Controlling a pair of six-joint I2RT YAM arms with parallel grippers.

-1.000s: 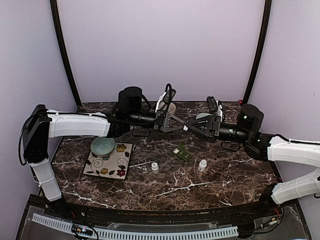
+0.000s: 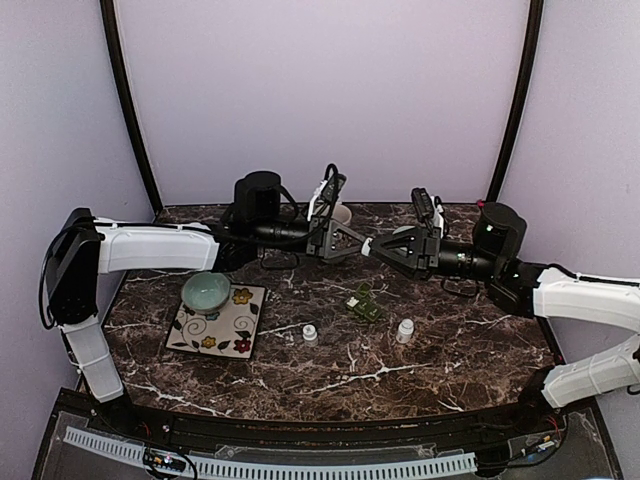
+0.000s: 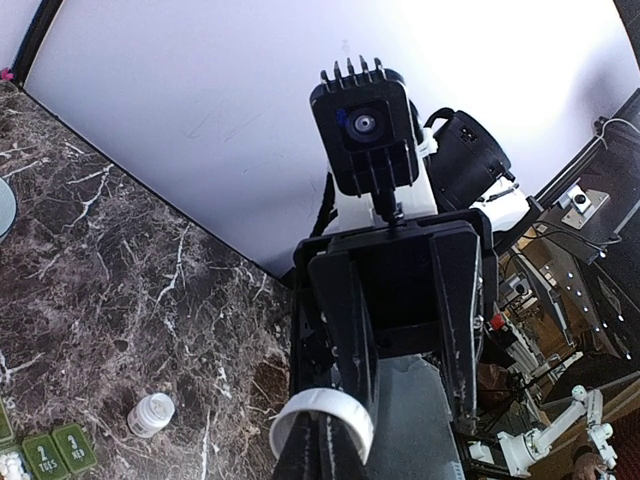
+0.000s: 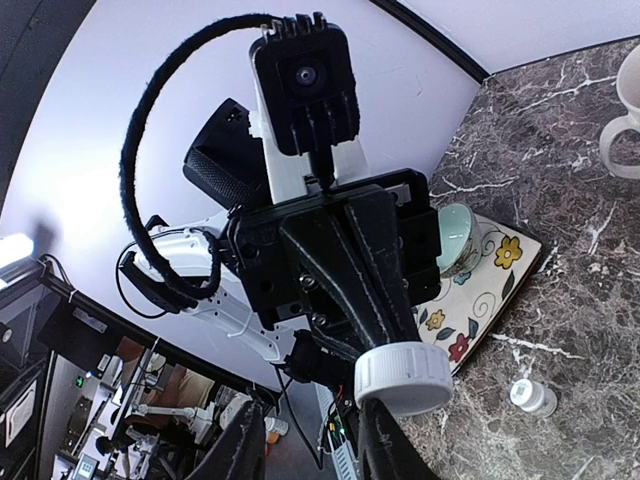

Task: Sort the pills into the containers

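My two grippers meet in mid-air above the table's middle. A white cap sits at their tips, also in the left wrist view (image 3: 320,405). My left gripper (image 2: 355,240) is shut; whether it touches the cap is unclear. My right gripper (image 2: 383,250) has its fingers partly apart just by the cap; whether they grip it is unclear. Below lie a green pill organizer (image 2: 365,312) with white content in one compartment, a white bottle (image 2: 405,331) right of it and another (image 2: 310,335) to its left.
A flowered tray (image 2: 240,325) with a green bowl (image 2: 205,290) is at the left. A white mug (image 4: 625,130) and a pale round dish (image 3: 3,210) stand at the back. The front of the table is mostly clear.
Both arms have risen slightly with the white cap between their tips since about a second ago.
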